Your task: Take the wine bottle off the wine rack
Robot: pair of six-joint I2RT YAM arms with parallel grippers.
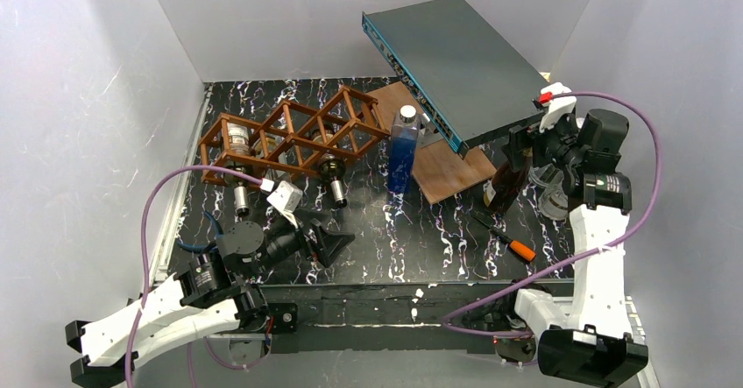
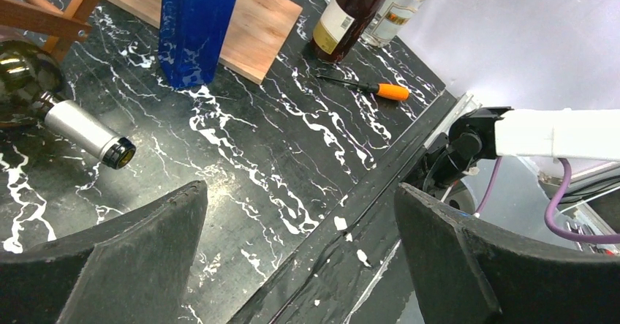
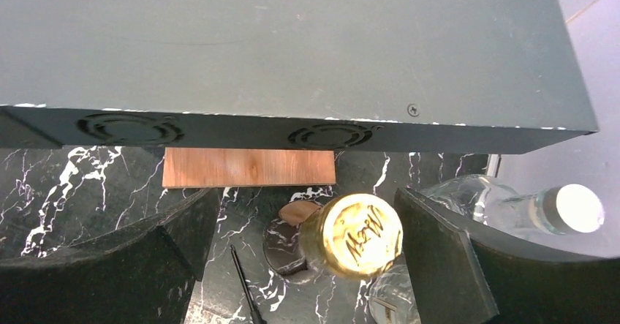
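Note:
The wooden wine rack (image 1: 279,147) stands at the back left in the top view. Two bottles lie in it with silver-wrapped necks toward the front: the dark right-hand bottle (image 1: 331,171) and the left-hand bottle (image 1: 241,197). My left gripper (image 1: 337,241) is open and empty, in front of the rack and to its right. In its wrist view, the dark wine bottle (image 2: 84,129) lies beyond the left finger. My right gripper stands open over an upright brown bottle (image 1: 508,186); its gold cap (image 3: 362,235) shows between the fingers, nearer the right one.
A large grey metal case (image 1: 456,64) overhangs the back right, close to my right gripper. A blue bottle (image 1: 401,153) stands beside the rack and a wooden board (image 1: 451,173). An orange-handled screwdriver (image 1: 521,250) and clear glass bottles (image 1: 554,200) lie near the right arm. The counter's front middle is clear.

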